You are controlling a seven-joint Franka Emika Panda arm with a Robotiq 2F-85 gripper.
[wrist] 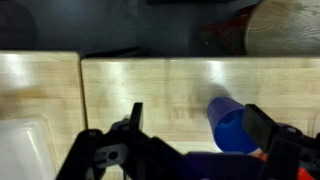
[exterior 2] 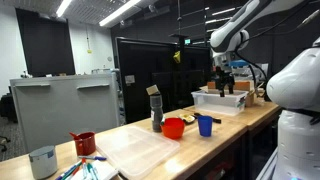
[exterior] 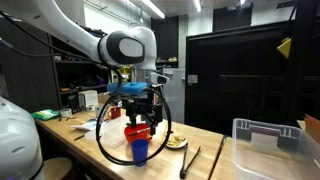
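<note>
My gripper stands open in the wrist view, nothing visible between its fingers. It hangs above the table in both exterior views. The blue cup (wrist: 228, 130) shows below, near the right finger, partly covered by it. On the wooden table the same blue cup (exterior 2: 205, 126) stands upright in exterior view 2, beside the red bowl (exterior 2: 174, 128). In exterior view 1 the arm partly hides that red bowl, behind the blue cup (exterior: 139, 151).
A clear plastic bin (exterior: 262, 140) stands at the right in exterior view 1. A dark slender tool (exterior: 190, 161) lies between cup and bin. A shallow clear tray (exterior 2: 140, 150), a grey pot (exterior 2: 43, 160) and a red mug (exterior 2: 88, 145) occupy the table's other end.
</note>
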